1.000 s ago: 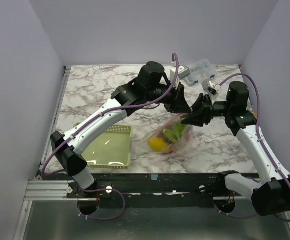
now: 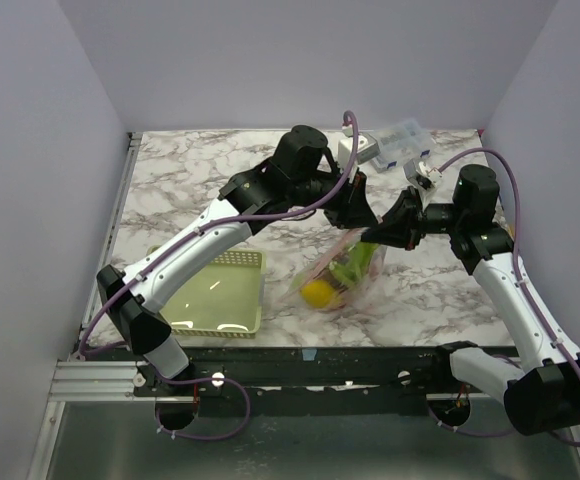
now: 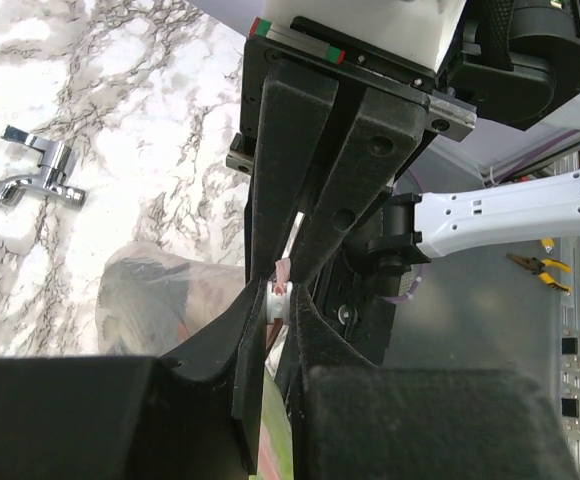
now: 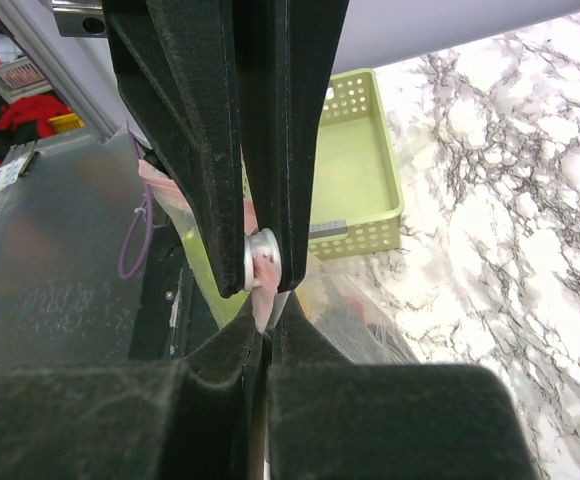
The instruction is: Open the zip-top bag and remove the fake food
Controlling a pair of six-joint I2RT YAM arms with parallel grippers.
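The clear bag (image 2: 335,280) with pink trim, holding yellow and green food, hangs below both grippers, which meet at its top. My left gripper is shut on the bag's pink zip edge, beside a small white piece between the fingertips. My right gripper is shut at the same pink edge, just beside the other gripper's tips; the top view shows the two nearly touching, and the arms hide part of the bag's top.
A green basket (image 2: 210,325) stands left of the bag. A clear plastic container (image 2: 402,135) lies at the back right. A metal faucet (image 3: 40,175) shows on the marble in the left wrist view.
The right gripper has shifted very slightly, and the food in the bag sits a little differently. The left arm looks almost still.
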